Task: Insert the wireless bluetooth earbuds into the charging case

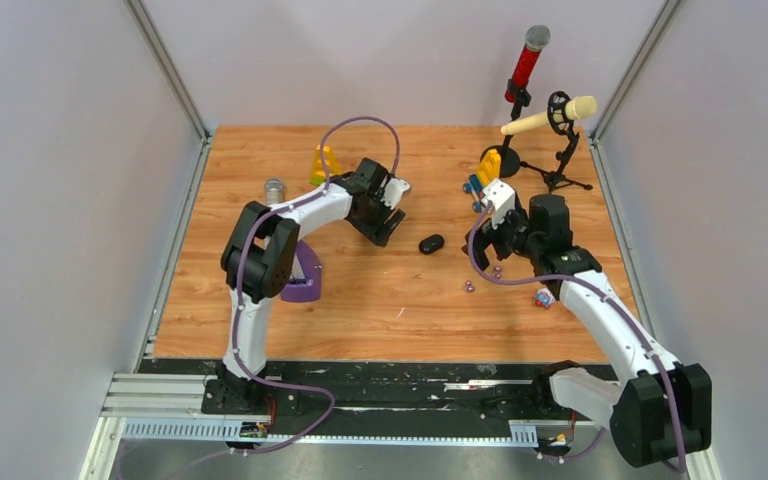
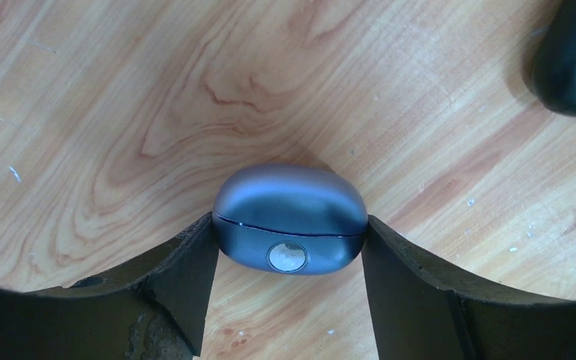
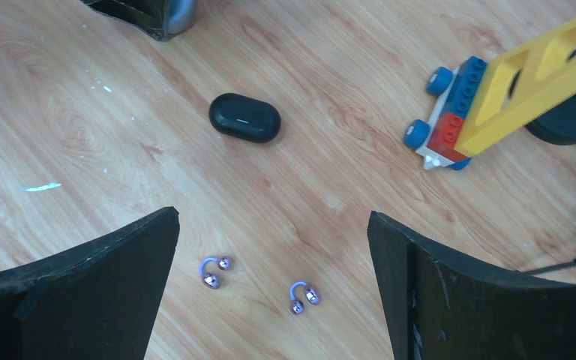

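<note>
In the left wrist view a shiny blue-grey oval case (image 2: pixel 291 199) with a lid seam and a round silver button sits between the fingertips. My left gripper is shut on it, one finger touching each end, and its lid is closed. Two small purple earbuds, one (image 3: pixel 214 271) to the left and another (image 3: pixel 302 297) to the right, lie apart on the wooden table. Above them, my right gripper stands open with nothing held. A black oval case (image 3: pixel 245 118) lies on the table between the two grippers.
A toy vehicle (image 3: pixel 450 112) with a yellow ladder stands beyond the right gripper, near a telescope (image 1: pixel 550 115) and a red microphone-like stand (image 1: pixel 527 65). A purple container (image 1: pixel 305 285) lies under the left arm. The table's front middle (image 1: pixel 390 325) is clear.
</note>
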